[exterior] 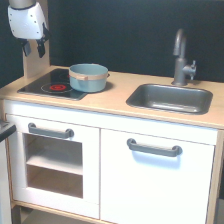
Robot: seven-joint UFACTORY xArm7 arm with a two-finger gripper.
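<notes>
High at the left of the camera view, my gripper [34, 50] hangs from the white arm, pointing down. Its dark fingers look spread apart, with nothing visible between them. Well below and to its right, a blue-grey pot [88, 79] stands on the toy kitchen's counter, partly over the right side of the black stovetop [50, 92]. The gripper is clear of the pot and touches nothing that I can see.
A sink [170, 97] with a grey faucet [181, 62] is set into the right of the wooden counter [118, 88]. Below are a cabinet with a window opening and a white door [150, 180], both with dark handles. Bare counter lies between pot and sink.
</notes>
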